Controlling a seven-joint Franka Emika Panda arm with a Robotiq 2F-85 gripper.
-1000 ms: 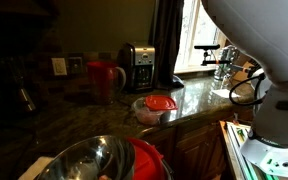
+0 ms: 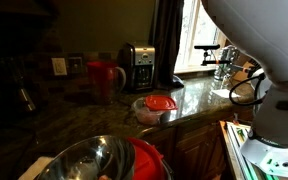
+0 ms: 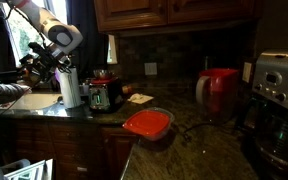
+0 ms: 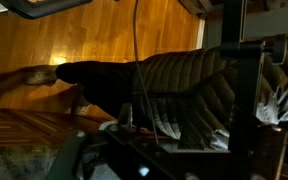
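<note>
A rectangular red lid (image 3: 148, 123) rests on a clear container (image 2: 145, 115) on the dark counter. Farther along stands a tall red pitcher (image 2: 103, 80), also upright in exterior view 2. The white robot arm (image 2: 276, 140) fills the right of exterior view 1 and appears at the far left of exterior view 2, away from the container and pitcher. Dark gripper parts (image 4: 164, 150) show low in the wrist view, over a wooden floor (image 4: 94, 50); the fingers' state is too dark to tell.
A person's dark quilted sleeve or jacket (image 4: 184, 90) is close below the wrist camera. On the counter are a metal bowl (image 2: 79, 160), a red container (image 2: 147, 160) and a silver-black appliance (image 2: 139, 68). Bare counter (image 3: 189, 155) lies right of the lidded container.
</note>
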